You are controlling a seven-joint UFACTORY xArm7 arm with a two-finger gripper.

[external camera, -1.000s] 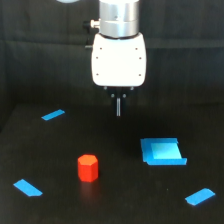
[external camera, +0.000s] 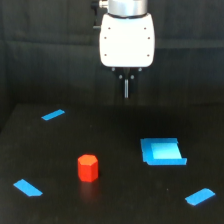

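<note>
A red hexagonal block (external camera: 88,168) rests on the black table, left of the middle and toward the front. On the right lies a blue square (external camera: 160,143) with a lighter blue inner area (external camera: 166,151). My gripper (external camera: 126,95) hangs high over the back of the table, pointing down, well away from the block. Its thin dark fingers appear close together, shut, and nothing shows between them. The white body of the arm (external camera: 127,40) is above it.
Strips of blue tape mark the table at the back left (external camera: 53,115), front left (external camera: 27,188) and front right (external camera: 200,197). A dark curtain (external camera: 45,50) hangs behind. Between block and square the table is bare.
The arm and gripper have shifted slightly to the right and up in the view. Block, square and tape strips are where they were.
</note>
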